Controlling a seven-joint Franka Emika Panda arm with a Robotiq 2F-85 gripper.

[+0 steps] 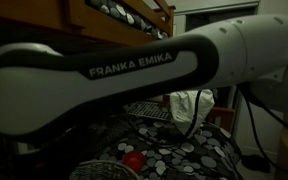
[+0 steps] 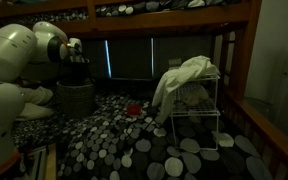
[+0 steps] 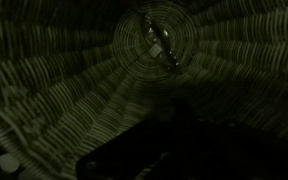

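A tall woven basket stands at the left in the second exterior view, with my gripper above it. Looking down from the wrist, its ribbed inner wall surrounds the view. A small shiny object, too dim to name, lies toward the basket's bottom, ahead of the fingers. In the wrist view my gripper is a dark silhouette, its fingers shut, and nothing shows between them. The near exterior view has only part of the basket's rim; the arm hides much there.
A red item rests on the dotted bedding. White cloth drapes over a wire rack to the right. Bunk-bed timber edges the right side.
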